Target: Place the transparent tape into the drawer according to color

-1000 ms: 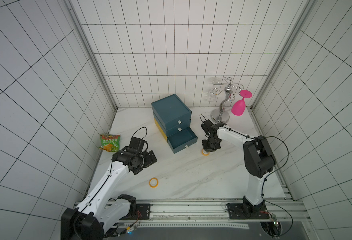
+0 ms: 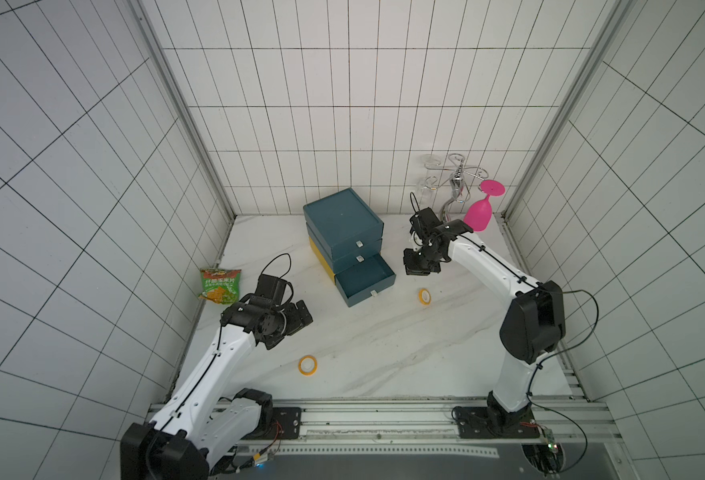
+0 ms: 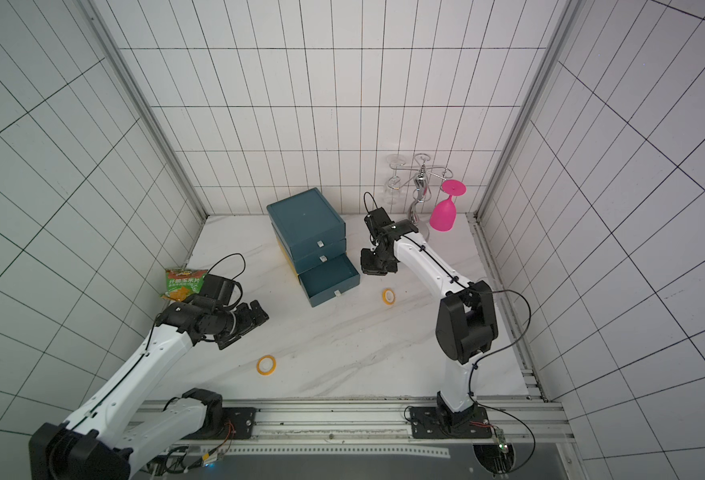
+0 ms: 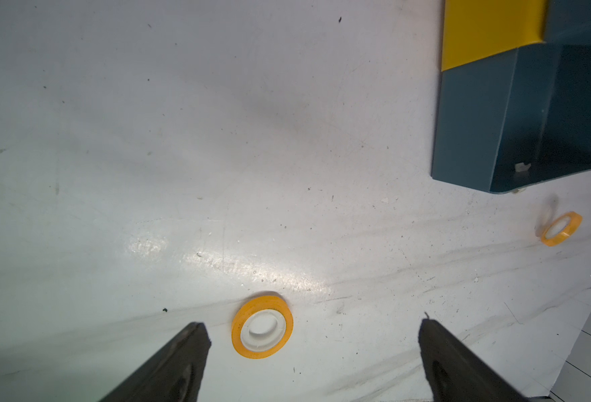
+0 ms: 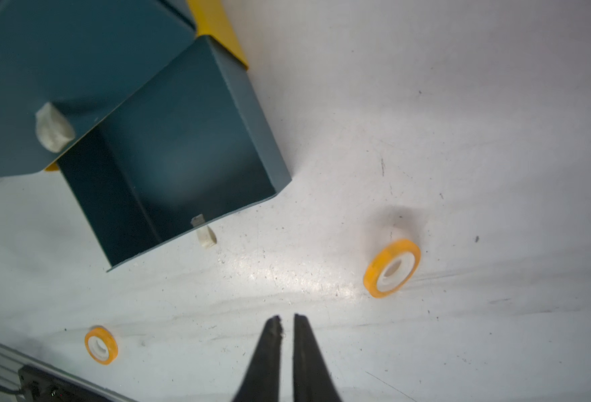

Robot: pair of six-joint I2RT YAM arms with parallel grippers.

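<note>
One yellow-orange tape roll is tipped on edge, its shadow behind it, in front of and apart from my right gripper. Whether this roll touches the table I cannot tell. The right fingers are blurred and close together, a narrow empty gap between them. A second yellow-orange roll lies flat near the table's front left. My left gripper hangs wide open above the table, nothing in its grasp. At the cabinet's bottom, a dark teal drawer is pulled out and empty.
The teal cabinet has a yellow side and closed upper drawers. A metal glass rack with a pink goblet stands at the back right. A green snack bag lies at the left. The front middle is clear.
My right gripper has moved back and up from the roll. That roll has shifted slightly right and back, and now looks tilted. The left arm is almost still.
</note>
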